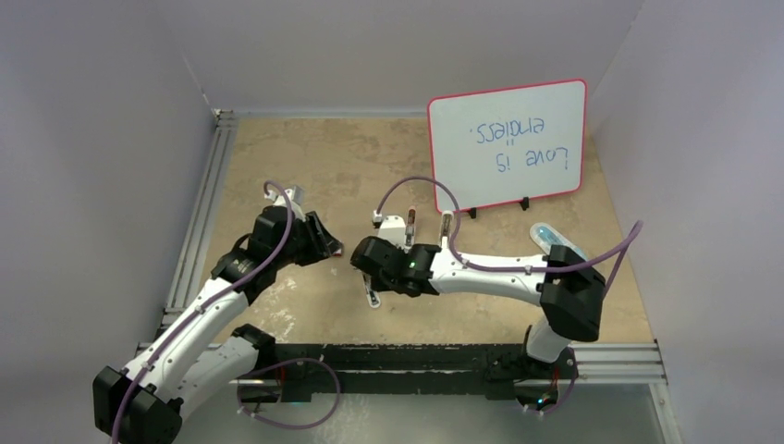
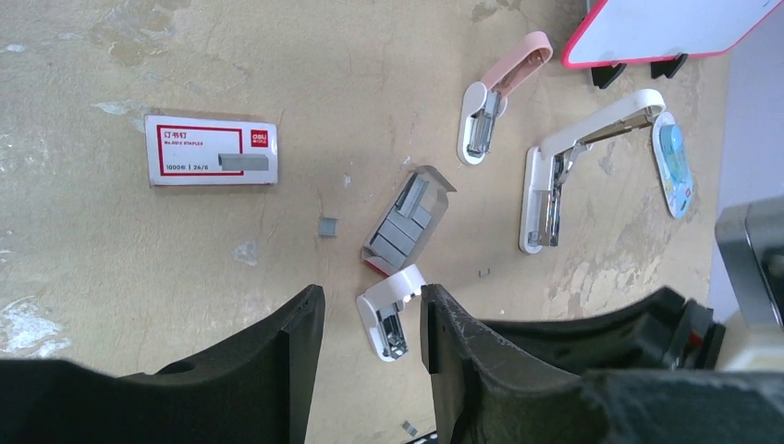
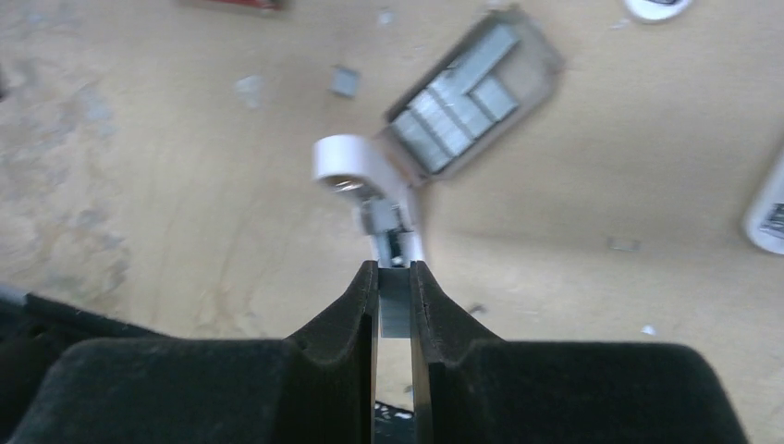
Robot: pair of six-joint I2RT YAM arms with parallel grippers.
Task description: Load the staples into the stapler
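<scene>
A small white stapler [image 2: 373, 317] lies with its cover raised, its metal channel exposed. My right gripper is shut on a short grey staple strip [image 3: 395, 313], which appears just over the stapler's front end in the right wrist view. From that angle, how far the strip is above the channel cannot be told. Beyond the stapler's cover, an open box [image 2: 432, 215] holds several grey strips. My left gripper is open and empty, held above the table to the left. From above, the right arm [image 1: 393, 265] covers only a small part of the stapler.
A pink stapler [image 2: 513, 69] and a longer white one [image 2: 539, 190] stand open to the right. A white-and-red staples box [image 2: 199, 150] with a strip on it lies left. A loose staple piece [image 2: 327, 227] sits between. The whiteboard [image 1: 508, 143] stands at back right.
</scene>
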